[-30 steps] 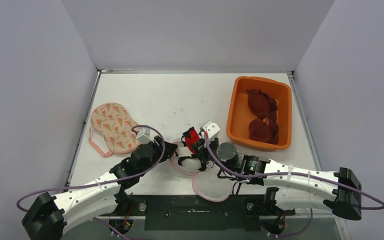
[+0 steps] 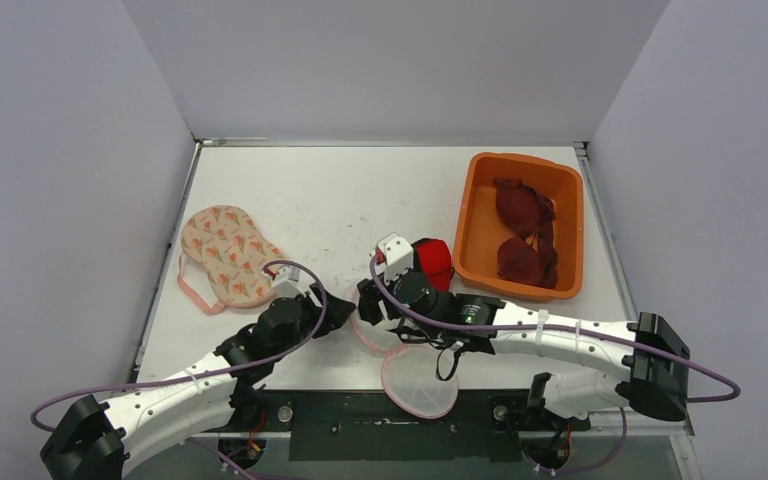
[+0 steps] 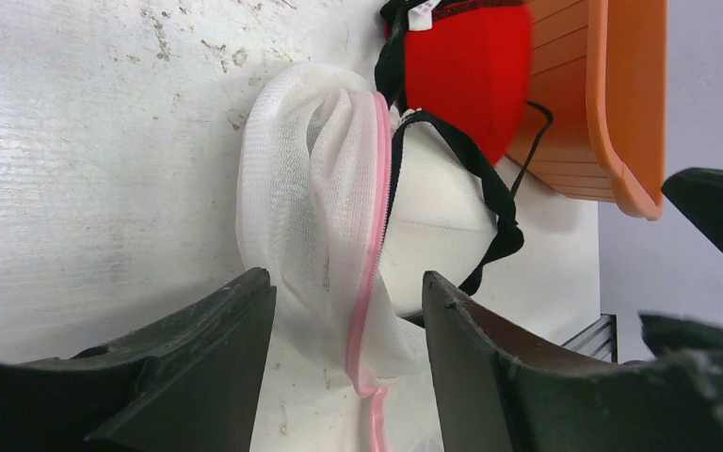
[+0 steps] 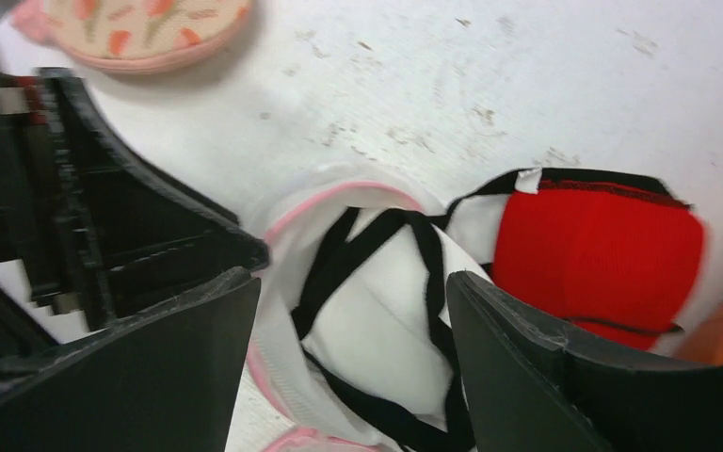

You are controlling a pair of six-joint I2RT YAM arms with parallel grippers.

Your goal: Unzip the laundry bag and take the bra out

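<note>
The white mesh laundry bag [image 3: 287,179] lies unzipped, its pink-edged flap [image 2: 420,383] folded over the table's front edge. The bra spills from its opening: a red cup [image 4: 593,254] rests outside on the right, while the white lining [image 4: 386,301] and black straps [image 4: 339,273] lie over the bag. My left gripper is part open at the bag's left edge, with mesh and pink trim [image 3: 374,217] showing between its fingers. Above the bra, my right gripper stands part open. Lining and straps appear below its spread fingers; whether they touch is unclear.
An orange bin [image 2: 468,220] holding a dark red bra [image 2: 520,215] stands at the right, close to the red cup. A patterned, carrot-print cloth item [image 2: 225,255] lies at the left. The back middle of the white table [image 2: 330,190] is clear.
My right gripper has moved left over the bag. The red cup has shifted from the bag's middle to the right, toward the bin. My left gripper has lowered slightly.
</note>
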